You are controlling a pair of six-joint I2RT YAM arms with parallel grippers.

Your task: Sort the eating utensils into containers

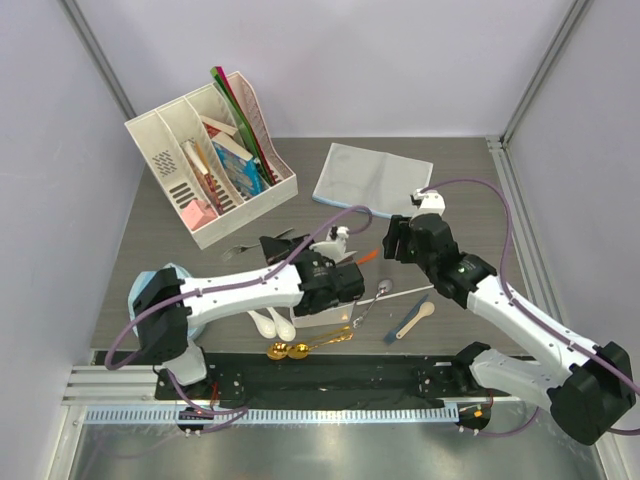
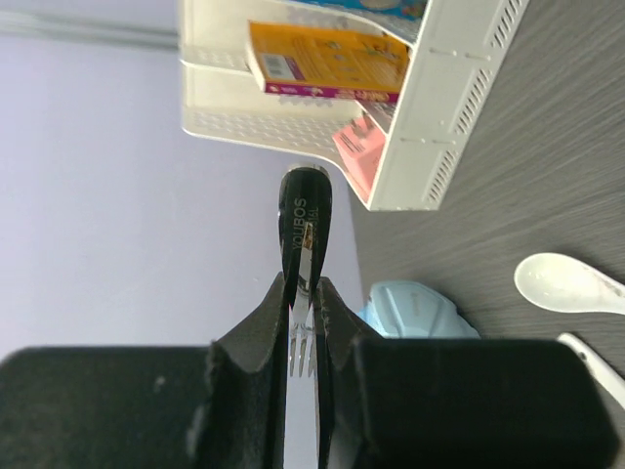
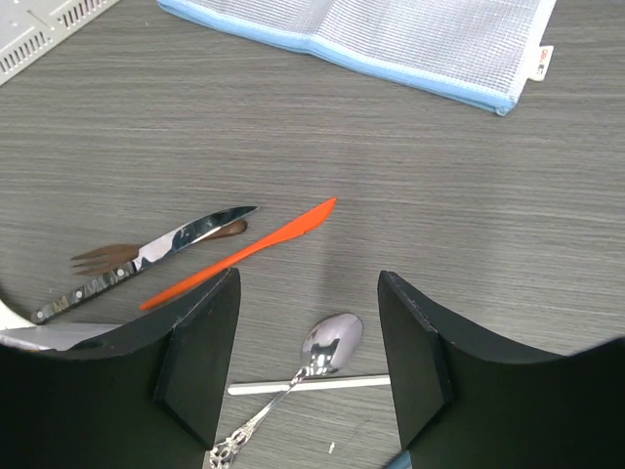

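Note:
My left gripper is shut on a black-handled fork [image 2: 304, 210]; from above it is over the white container [image 1: 320, 316], largely hiding it. My right gripper is open, above an orange knife [image 3: 273, 237], a steak knife [image 3: 185, 237], a brown fork [image 3: 107, 258], an ornate spoon [image 3: 331, 344] and a pale stick [image 3: 342, 382]. White spoons [image 2: 547, 278], gold spoons [image 1: 298, 350], a blue utensil [image 1: 407, 322] and a wooden spoon [image 1: 417, 320] lie along the front.
A white divided organizer [image 1: 250, 210] with books stands at back left. A mesh pouch [image 1: 372, 178] lies at the back centre. A light blue object [image 2: 420, 318] is at the left edge. The table's right part is clear.

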